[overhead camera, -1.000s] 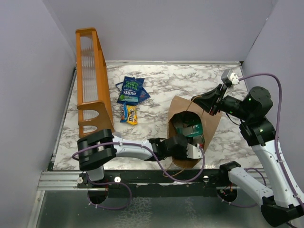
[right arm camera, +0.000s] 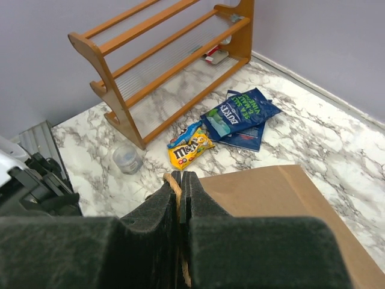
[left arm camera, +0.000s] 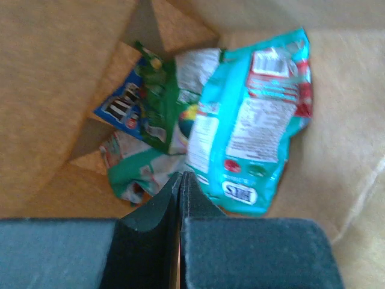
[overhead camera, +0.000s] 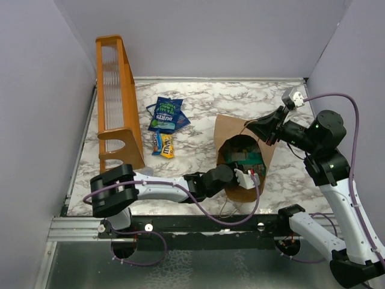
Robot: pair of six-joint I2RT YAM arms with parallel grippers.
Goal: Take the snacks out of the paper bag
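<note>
The brown paper bag [overhead camera: 225, 126] lies tipped with its mouth toward the front. Inside it the left wrist view shows a turquoise snack packet [left arm camera: 258, 126], a dark green one [left arm camera: 157, 99], a blue one [left arm camera: 122, 105] and a grey-green one [left arm camera: 135, 159]. My left gripper is shut in the bag, its tips in front of the turquoise packet, with nothing visible between its fingers. At the bag's upper edge my right gripper is shut on the twisted paper handle [right arm camera: 174, 184].
Blue Burts packets [overhead camera: 165, 114] and a yellow M&M's bag [overhead camera: 167, 146] with a blue packet beside it lie on the marble table, left of the bag. A wooden rack [overhead camera: 123, 90] stands at the far left. Clear tabletop shows between packets and bag.
The green packets look darker and sit differently, and the bag has shifted slightly. My right gripper has stayed put.
</note>
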